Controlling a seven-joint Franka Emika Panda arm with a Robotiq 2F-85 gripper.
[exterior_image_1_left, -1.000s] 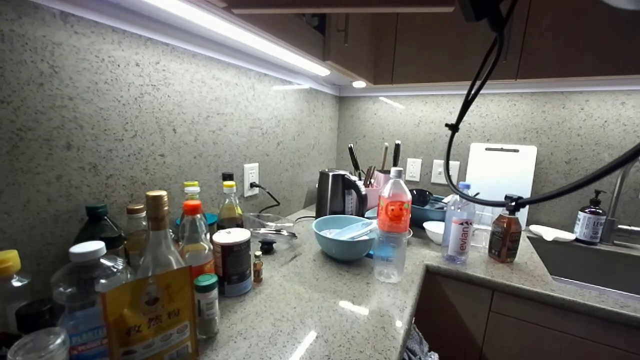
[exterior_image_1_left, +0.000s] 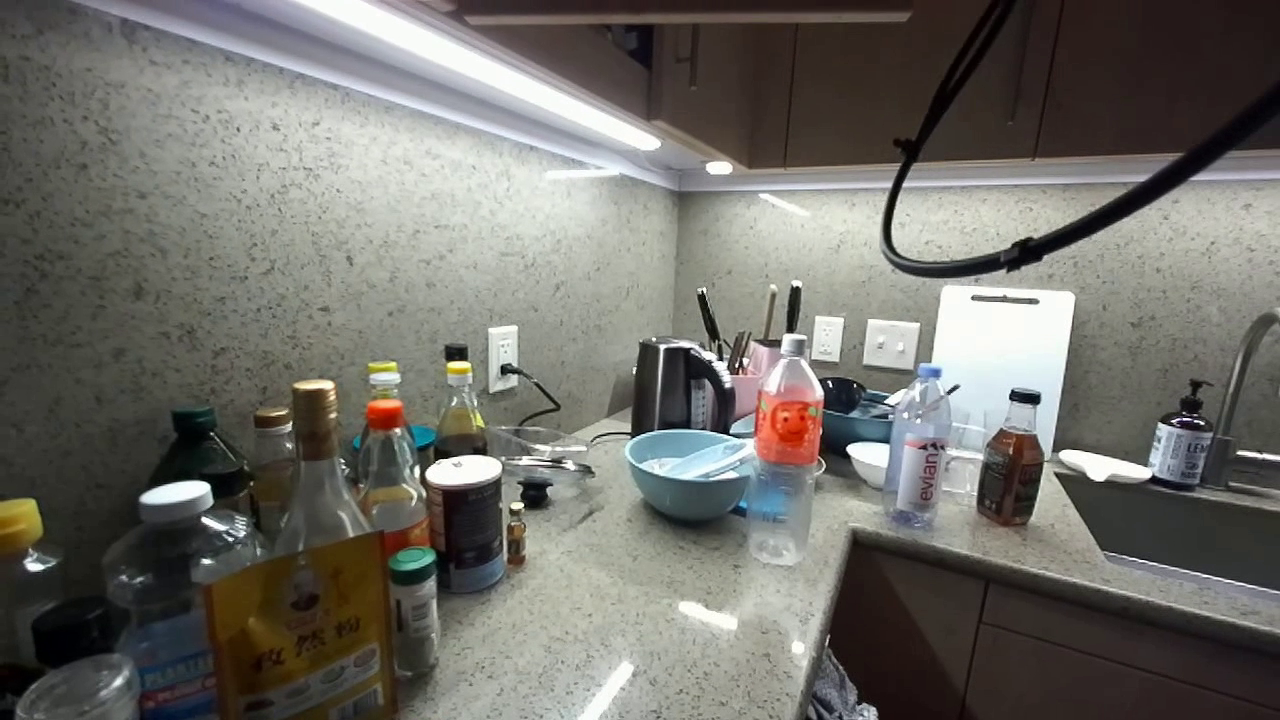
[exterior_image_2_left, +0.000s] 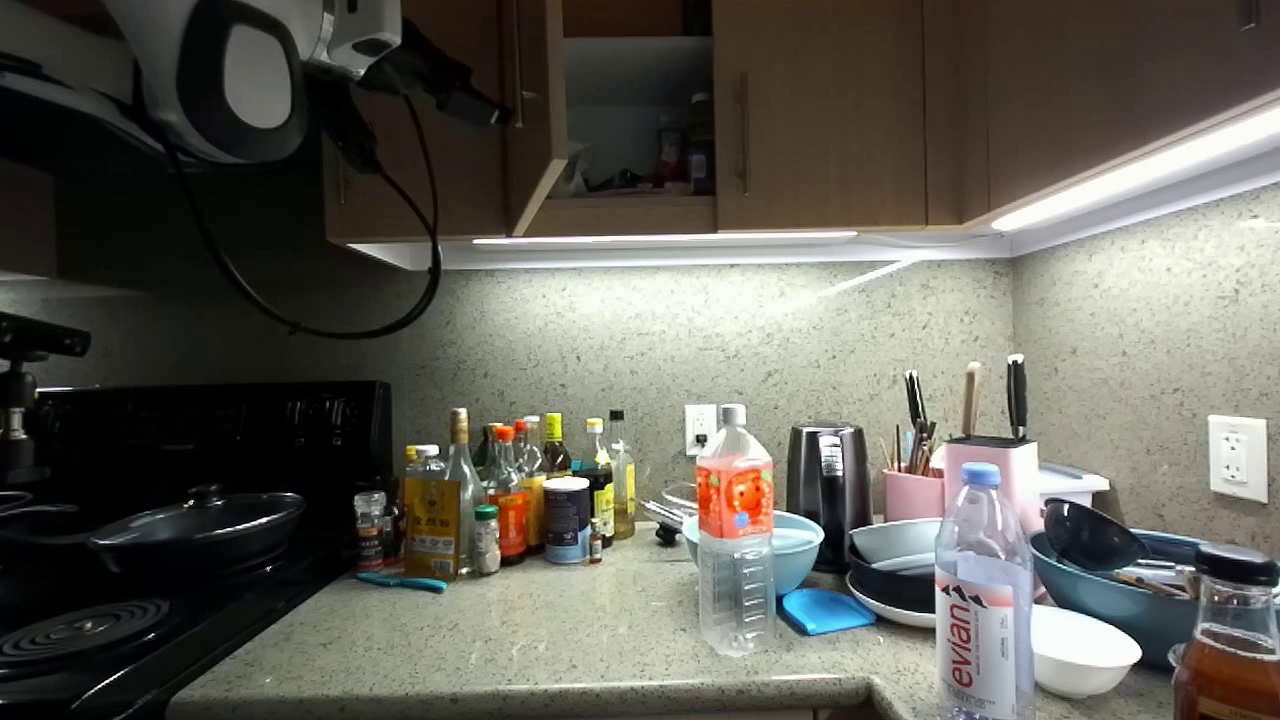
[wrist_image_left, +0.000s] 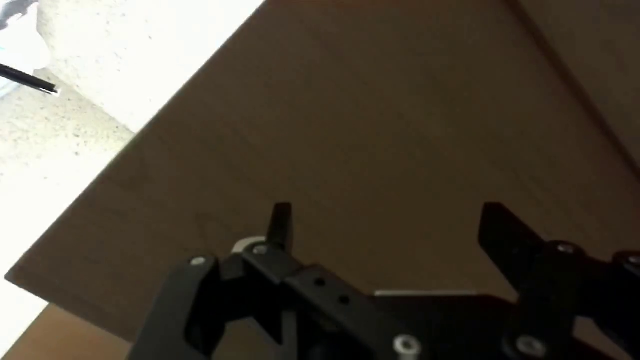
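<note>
High at the left in exterior view 2, my black gripper (exterior_image_2_left: 494, 113) is beside the cabinet door (exterior_image_2_left: 537, 144), which stands ajar with its upright handle (exterior_image_2_left: 518, 66) close to the fingertips. Whether they touch cannot be told. The wrist view has the two fingers of my gripper wide apart, nothing held between them, in front of a brown wooden panel (wrist_image_left: 360, 138). Through the door's gap, the cabinet's white interior (exterior_image_2_left: 630, 102) shows several items on its floor. Exterior view 1 does not include the gripper, only its looping cable (exterior_image_1_left: 1020, 254).
Below, the counter (exterior_image_2_left: 576, 636) holds a clear bottle with an orange label (exterior_image_2_left: 735, 504), an Evian bottle (exterior_image_2_left: 981, 600), a kettle (exterior_image_2_left: 825, 492) and a blue bowl (exterior_image_2_left: 792, 546). Several seasoning bottles crowd the wall. The stove (exterior_image_2_left: 108, 600) lies at left; the counter's front middle is bare.
In exterior view 1 the cable loop has risen, and the dark arm part at the top edge has gone out of view. The counter items have stayed put.
</note>
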